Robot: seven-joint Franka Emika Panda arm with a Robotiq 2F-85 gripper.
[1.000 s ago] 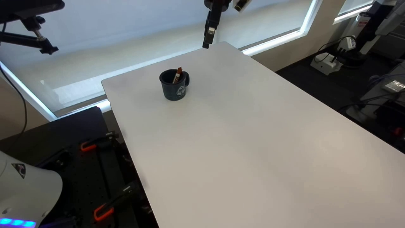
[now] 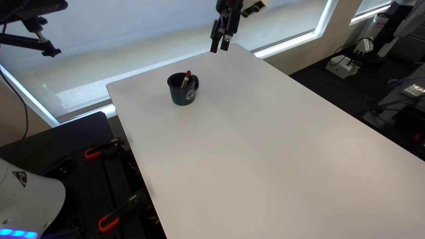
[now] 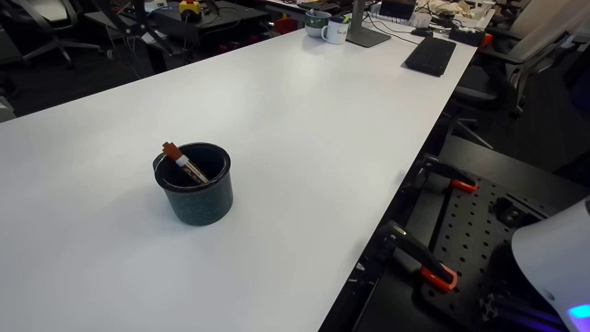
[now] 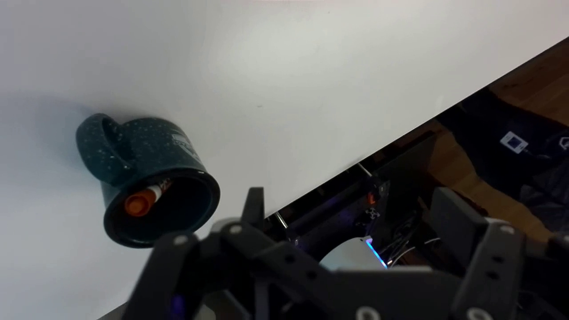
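Note:
A dark green speckled mug (image 2: pixel 182 95) stands upright on the white table, with a brown-capped marker (image 2: pixel 185 79) leaning inside it. In exterior view 2 the mug (image 3: pixel 202 202) shows from another side, and the marker (image 3: pixel 185 162) sticks out above the rim by its capped end. The wrist view has the mug (image 4: pixel 160 144) at the left, handle turned away to the upper left, and the marker's cap (image 4: pixel 139 203) inside its mouth. My gripper (image 2: pixel 219 48) hangs above the table's far end, apart from the mug. Its two fingers (image 4: pixel 254 205) are spread wide with nothing between them.
Most of the white table (image 2: pixel 279 159) is bare. Exterior view 2 has a white mug (image 3: pixel 335 31), a monitor stand (image 3: pixel 366 36) and a keyboard (image 3: pixel 431 56) at one end. Clamps (image 3: pixel 439 276) grip the black base plate beside the table.
My gripper has turned, so both fingers now show apart where they lined up before, and it sits slightly lower. The mug and marker have stayed in place.

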